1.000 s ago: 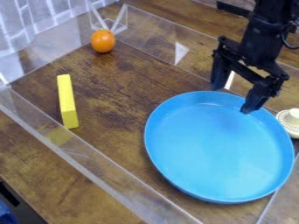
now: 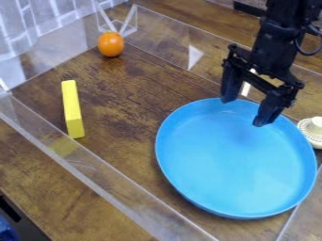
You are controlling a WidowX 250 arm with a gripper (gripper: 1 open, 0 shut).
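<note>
My black gripper (image 2: 251,99) hangs from the top right over the back part of a large blue round tray (image 2: 233,165), its two fingers apart with nothing between them. A small white object (image 2: 246,88) is partly visible behind the gripper; I cannot tell what it is. A yellow bar (image 2: 72,108) lies on the wooden surface at the left, and an orange ball (image 2: 111,43) sits at the back left.
A white round object (image 2: 313,130) is at the right edge beside the tray. Clear plastic walls run along the back and lower left. The wooden surface (image 2: 151,85) left of the gripper is mostly clear.
The gripper has shifted very slightly over the last second, staying open over the back of the tray. The objects have not visibly moved.
</note>
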